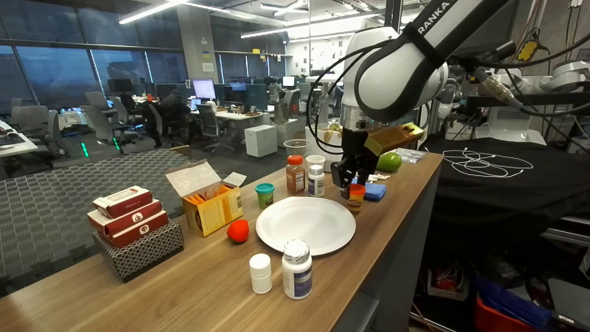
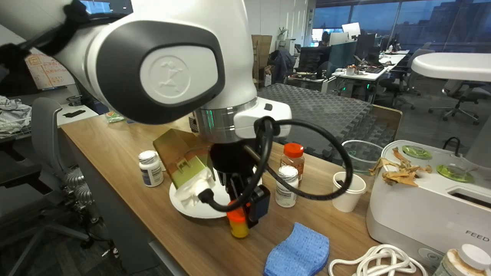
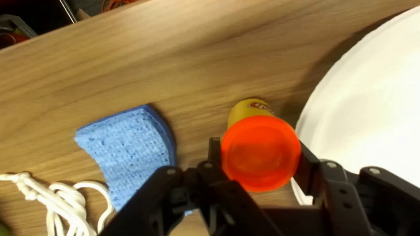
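A small yellow tub with an orange lid [image 3: 260, 153] stands on the wooden table, just off the rim of the white plate [image 3: 366, 118]. My gripper is shut on it, one finger on each side of the lid. In the first exterior view the tub [image 1: 355, 200] is seen under the fingers at the plate's right side. From the second exterior view its yellow body [image 2: 239, 228] shows below my gripper, which hides part of the lid.
A blue sponge [image 3: 128, 151] and a white cord [image 3: 71, 204] lie beside the gripper. Bottles, including one with a red cap [image 1: 295, 176], a teal-lidded tub [image 1: 265, 194], a yellow box [image 1: 213, 205] and a red object [image 1: 238, 230] surround the plate. The plate is empty.
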